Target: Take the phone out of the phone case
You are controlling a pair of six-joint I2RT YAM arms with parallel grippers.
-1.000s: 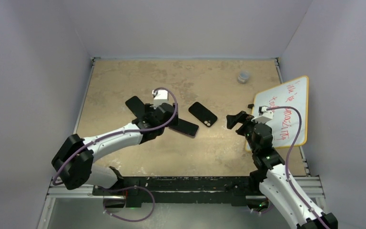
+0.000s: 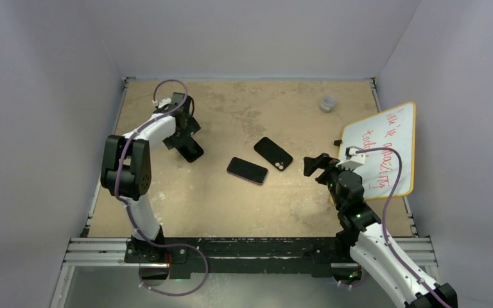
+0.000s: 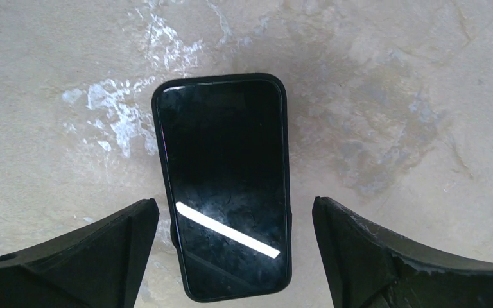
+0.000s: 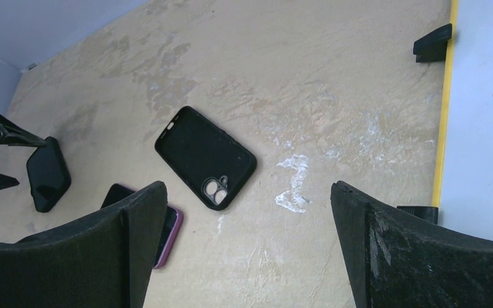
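Note:
Below my open left gripper lies a flat black phone-shaped piece (image 3: pixel 228 147) with a glossy face and dark rim. The fingers stand either side of it, apart from it. Small dark bumps show at its lower sides; whether a case wraps it I cannot tell. At the table's middle, a dark phone (image 2: pixel 247 171) with a purplish edge (image 4: pixel 175 234) lies flat. Close by rests an empty black case (image 4: pixel 202 151), hollow side up, camera openings at one corner. My right gripper is open over the right side, nothing between its fingers.
A whiteboard (image 2: pixel 380 151) with red writing takes up the right side. A small clear cup (image 2: pixel 328 103) stands at the back right. Black clips (image 4: pixel 432 45) sit at the board's edge. The table's front middle is clear.
My left arm has swung from beside the middle phone to the left and back, and its gripper is now over the left phone piece. The right arm has hardly moved.

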